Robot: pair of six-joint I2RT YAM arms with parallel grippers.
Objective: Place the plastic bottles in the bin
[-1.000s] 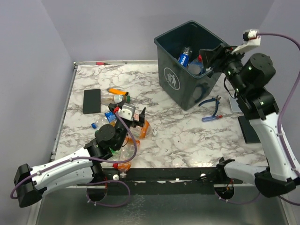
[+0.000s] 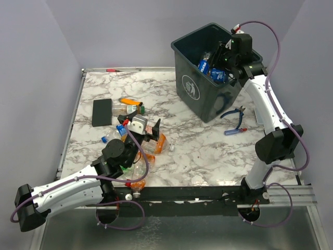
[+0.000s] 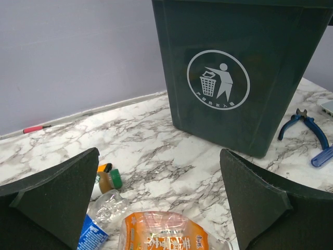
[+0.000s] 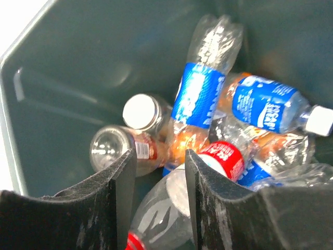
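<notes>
The dark green bin (image 2: 193,99) at the back right holds several plastic bottles. In the right wrist view my right gripper is inside it, fingers part open, over a clear red-capped bottle (image 4: 161,216), with blue-labelled bottles (image 4: 196,96) around it. Whether it grips that bottle is unclear. My left gripper stands open above the loose bottles on the left of the table; an orange-labelled bottle (image 3: 166,234) and a blue-labelled bottle (image 3: 103,221) lie below and between its fingers in the view.
Pliers (image 2: 237,113) and a screwdriver (image 2: 235,132) lie right of the bin. A black pad (image 2: 101,112) and orange tool (image 2: 130,101) lie at the left. The table's middle front is clear.
My right arm has swung toward the back and into the bin, its gripper going down among the bottles inside. The left arm has barely moved.
</notes>
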